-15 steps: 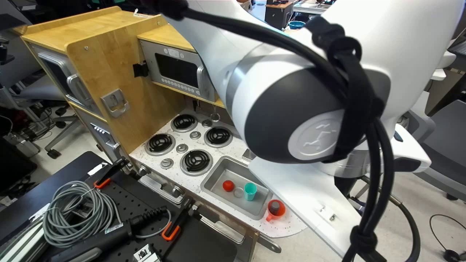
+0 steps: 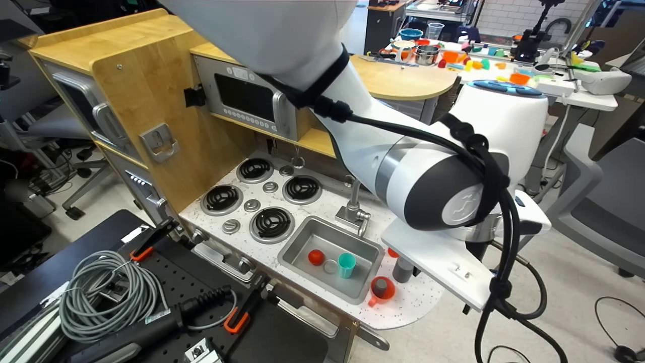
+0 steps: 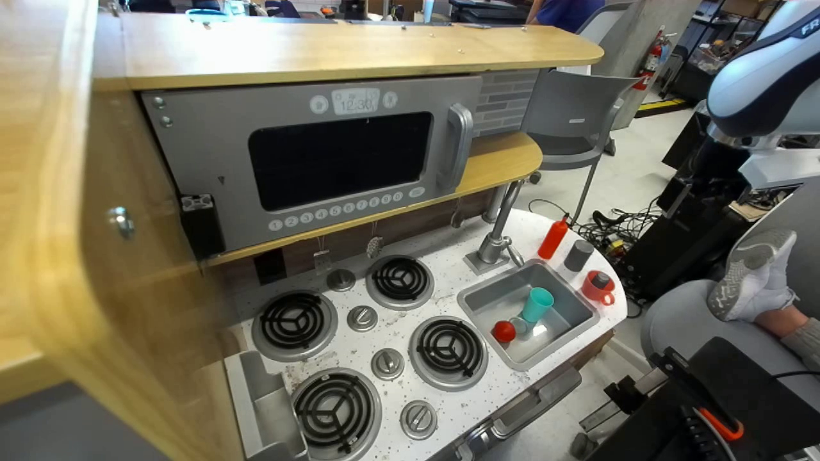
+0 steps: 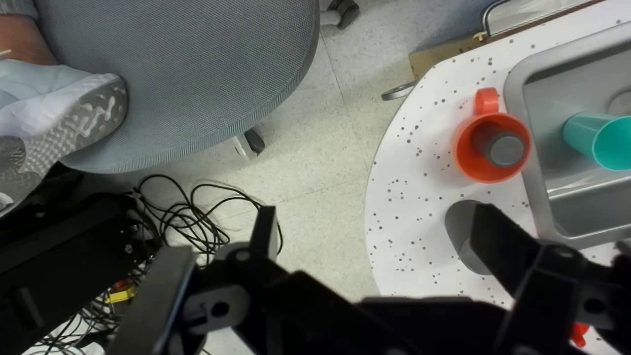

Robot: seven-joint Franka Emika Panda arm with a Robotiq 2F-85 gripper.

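My gripper is open, its two dark fingers wide apart with nothing between them. It hangs past the counter's rounded end, one finger above the floor and the other by a grey cylinder (image 4: 464, 228). An orange-red mug (image 4: 465, 159) stands beside the sink with a smaller grey cylinder inside. Within the sink (image 3: 476, 301) are a teal cup (image 3: 539, 301), a red ball (image 3: 503, 331) and a clear round item (image 2: 330, 266). A red bottle (image 3: 553, 239) stands behind the grey cylinder; its tip (image 4: 579, 334) peeks out near the right finger in the wrist view.
A faucet (image 3: 496, 238) rises behind the sink. Stove burners (image 3: 448, 353) and knobs cover the counter's other half, below a microwave (image 3: 338, 153). Beyond the rounded end stands a grey chair (image 4: 207, 71) with someone's shoe on it. Loose cables (image 4: 195, 219) lie on the floor.
The arm has drawn back from the first exterior camera, appearing smaller and uncovering the faucet, the grey cylinder and part of the red bottle. The sink items and mug have stayed put.
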